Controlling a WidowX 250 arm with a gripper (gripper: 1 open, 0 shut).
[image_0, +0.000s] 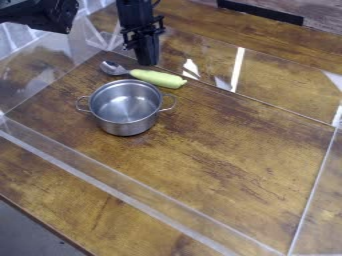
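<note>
A steel pot (124, 108) with two side handles stands on the wooden table. Behind it lie a metal spoon (115, 68) and a pale yellow-green corn-like piece (158, 77), side by side. My gripper (146, 55) hangs at the top, above and behind them, small and dark against the background; its fingers look close together, with nothing visible between them, though detail is hard to make out.
Clear low walls border the table area. The middle and right of the wooden surface (234, 170) are bare. A dark strip runs along the back right edge.
</note>
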